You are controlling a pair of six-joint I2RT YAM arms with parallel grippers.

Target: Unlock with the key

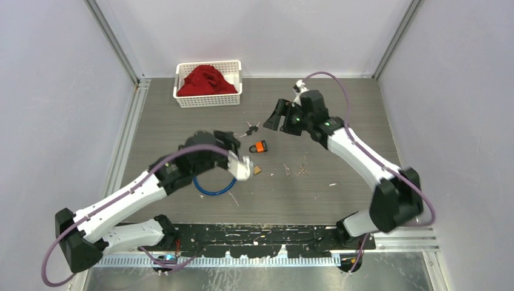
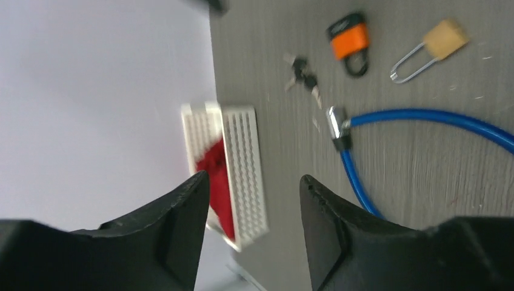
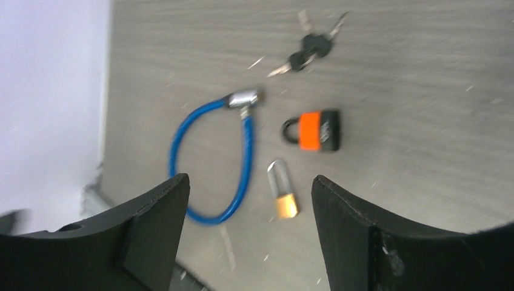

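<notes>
A bunch of keys lies on the mat behind an orange-and-black padlock. A brass padlock lies further forward; a blue cable lock curves to its left. Small loose keys lie right of these. My left gripper is raised over the left-middle, fingers apart and empty, the locks and keys ahead of it in the left wrist view. My right gripper hangs high right of the key bunch, open and empty.
A white basket with a red cloth stands at the back left. Walls enclose the back and sides. The back right of the mat is clear.
</notes>
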